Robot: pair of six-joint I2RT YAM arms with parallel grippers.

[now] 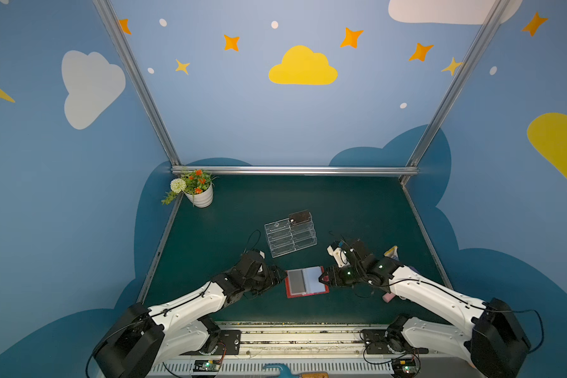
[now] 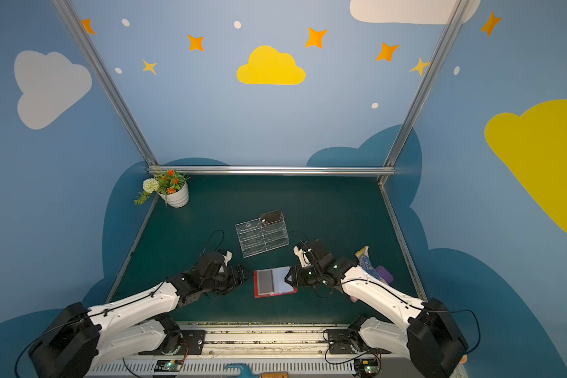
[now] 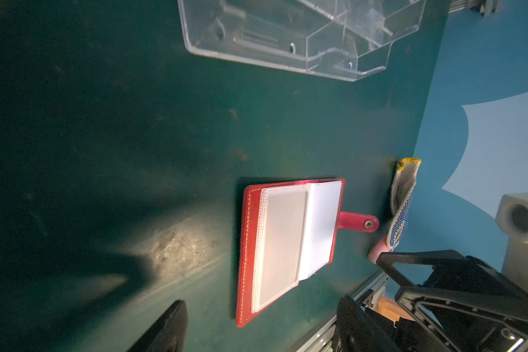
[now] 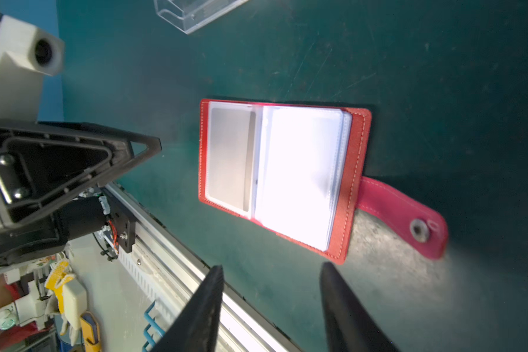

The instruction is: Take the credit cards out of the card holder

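A red card holder (image 3: 246, 252) lies open on the green table, its grey and white sleeves (image 4: 299, 170) facing up and its strap (image 4: 399, 217) out to the right. My left gripper (image 1: 277, 277) hangs low just left of the holder, its blurred fingertips apart in the left wrist view. My right gripper (image 1: 326, 276) is over the holder's right side, fingertips apart in the right wrist view. Nothing shows between either gripper's fingers.
A clear divided rack (image 1: 289, 242) with a dark item on it stands behind the holder. A potted plant (image 1: 199, 195) is at the back left. Some soft items (image 3: 402, 199) lie at the right edge. The back right of the table is clear.
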